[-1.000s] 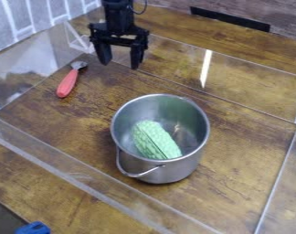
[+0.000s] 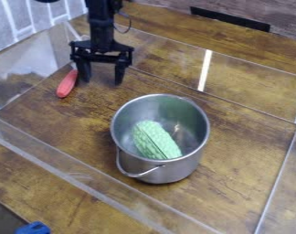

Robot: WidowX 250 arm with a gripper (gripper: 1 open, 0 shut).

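My black gripper [image 2: 100, 68] hangs low at the upper left, fingers apart, open, just right of a red-handled utensil [image 2: 67, 82] lying on the wooden surface. The utensil's upper end is partly hidden by the gripper. A metal pot [image 2: 191, 146] with a handle stands at the lower right, holding a pale green textured object [image 2: 155, 139].
The wooden surface [image 2: 236, 69] is clear to the right. Clear barriers border the left and right. A blue object [image 2: 31, 228] sits at the lower left corner.
My gripper has moved left and downward, from right of the red utensil to close beside its upper end. The pot and utensil look unchanged.
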